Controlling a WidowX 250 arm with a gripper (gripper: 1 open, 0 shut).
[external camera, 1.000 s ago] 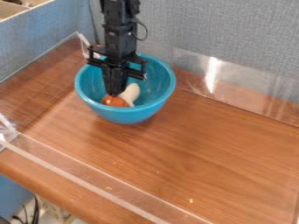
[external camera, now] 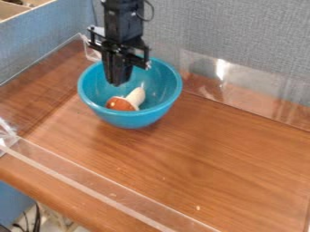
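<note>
A teal bowl [external camera: 162, 98] sits on the wooden table [external camera: 194, 163] in the upper middle of the camera view. Inside it lies an orange-red object with a pale, pointed top [external camera: 121, 103]. My black gripper [external camera: 118, 74] is over the left rear of the bowl, its fingers reaching down to about rim height, above and behind that object. Whether anything is between the fingers, and how far apart they are, is hard to tell.
Clear plastic strips run along the table's back and front-left edges. A grey fabric wall [external camera: 226, 41] stands behind. The table right of the bowl and in front of it is clear.
My gripper has risen from down inside the bowl and shifted slightly left, uncovering more of the pale object, which remains in the bowl.
</note>
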